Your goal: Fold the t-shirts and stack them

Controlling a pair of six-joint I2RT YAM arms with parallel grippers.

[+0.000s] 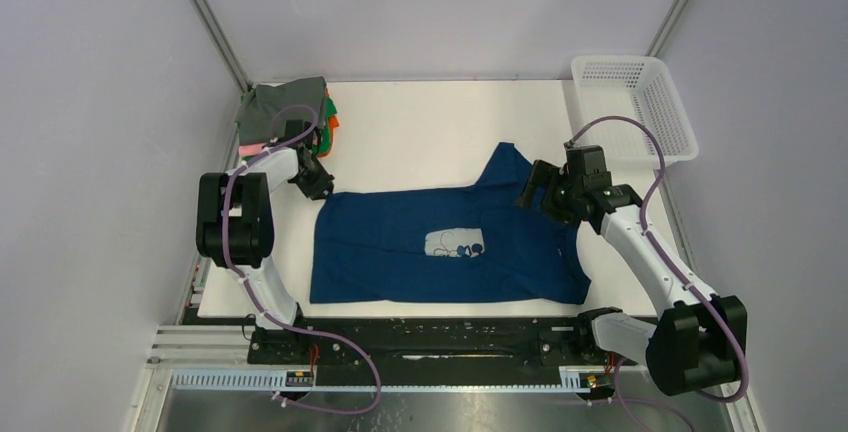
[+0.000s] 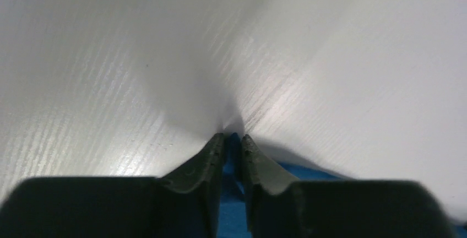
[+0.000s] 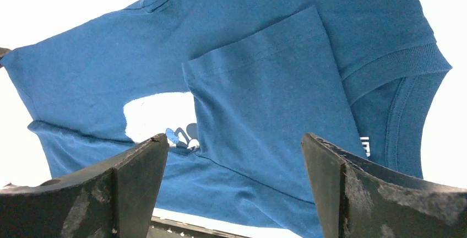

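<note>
A dark blue t-shirt [image 1: 400,277] with a white printed patch [image 1: 454,242] lies spread over the middle of the table, one sleeve sticking out at the back. At its back left corner is my left gripper [image 1: 328,192]. In the left wrist view its fingertips [image 2: 212,152] are drawn close together, with a small fold of blue cloth [image 2: 233,147] pinched between them. My right gripper [image 1: 533,185] hangs above the right part of the shirt. In the right wrist view its fingers [image 3: 140,177] stand wide apart with flat cloth below and nothing held.
A stack of folded shirts [image 1: 285,102], grey on top, sits at the back left beyond the left arm. An empty white basket [image 1: 590,67] occupies the back right corner. Bare white table [image 1: 430,132] lies behind the blue shirt.
</note>
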